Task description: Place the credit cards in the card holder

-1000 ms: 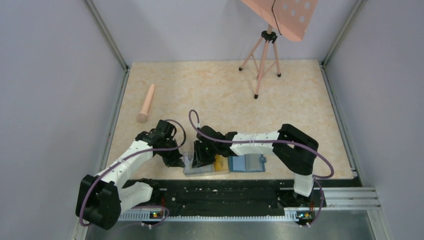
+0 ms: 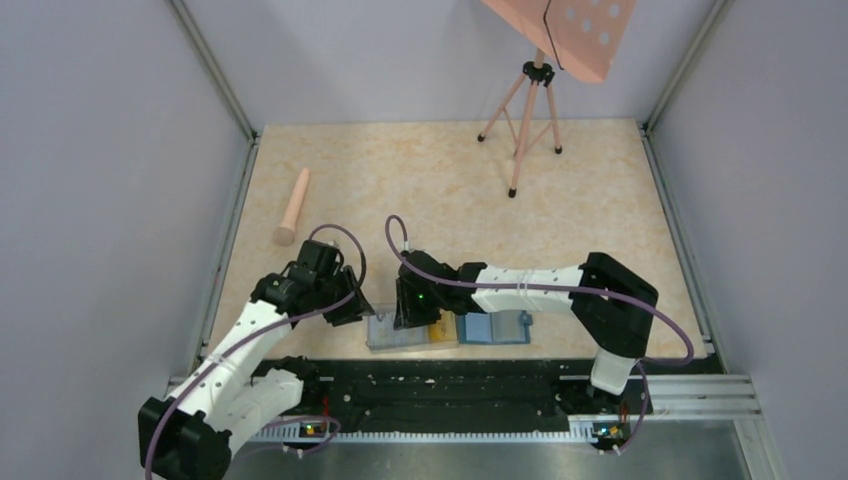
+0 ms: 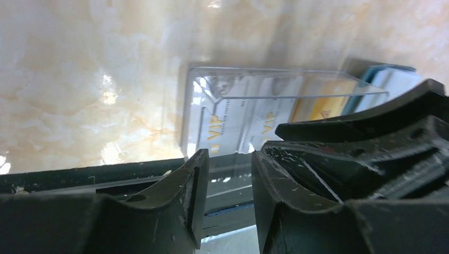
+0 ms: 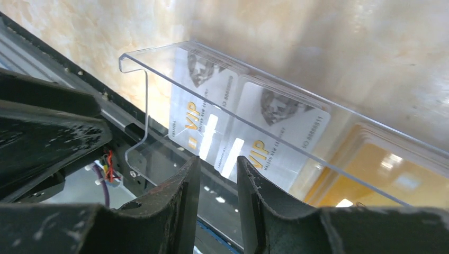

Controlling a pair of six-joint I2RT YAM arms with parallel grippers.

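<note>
White cards marked VIP lie side by side in a clear box; gold cards are beside them to the right. In the top view, a blue holder with two pale panels is right of the gold cards. Over the left end of the clear box hangs my left gripper, open with empty space between its fingers. My right gripper is also open and empty, above the white cards. My right arm hides part of the cards from above.
Both grippers stand close together over the box, with little room between them. A pink cylinder lies at the table's left, and a pink tripod stands at the back. Free table stretches across the middle.
My left gripper has shifted slightly and its elbow has swung out to the lower left. My right gripper has moved a little to the right. The box and blue holder have stayed put.
</note>
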